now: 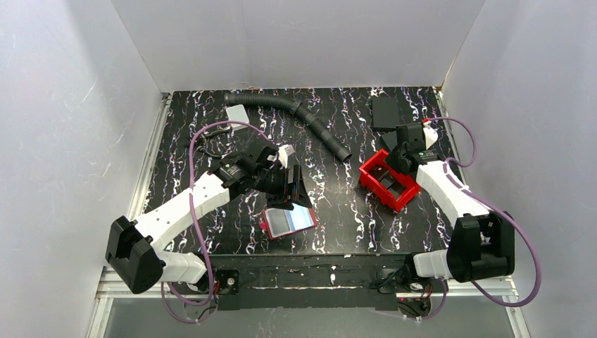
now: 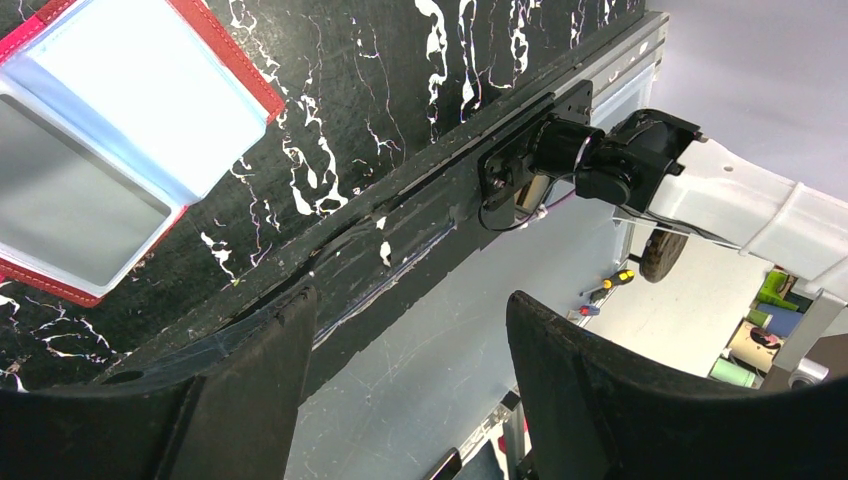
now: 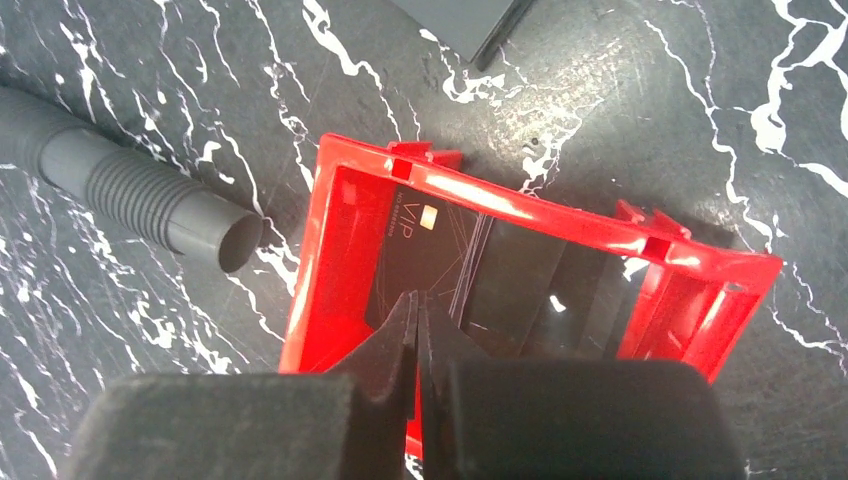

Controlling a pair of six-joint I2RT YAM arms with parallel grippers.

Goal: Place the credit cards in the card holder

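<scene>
Several dark cards stand inside a red box (image 1: 365, 173), one of them a VIP card (image 3: 427, 242) leaning at one end. Over that box is my right gripper, shut, with nothing seen between its fingers. The card holder (image 1: 288, 222) lies spread on the table in front of the left arm, with a red edge and clear, pale sleeves; part of it fills the upper left of the left wrist view, its white page (image 2: 150, 90) plain. Near it my left gripper stands open and empty, its fingers wide apart.
A ribbed black hose (image 1: 320, 129) curves across the back. Dark flat boxes (image 1: 384, 113) lie behind the red box, and a white plate (image 1: 238, 116) lies at the back left. Bare table separates the holder from the red box.
</scene>
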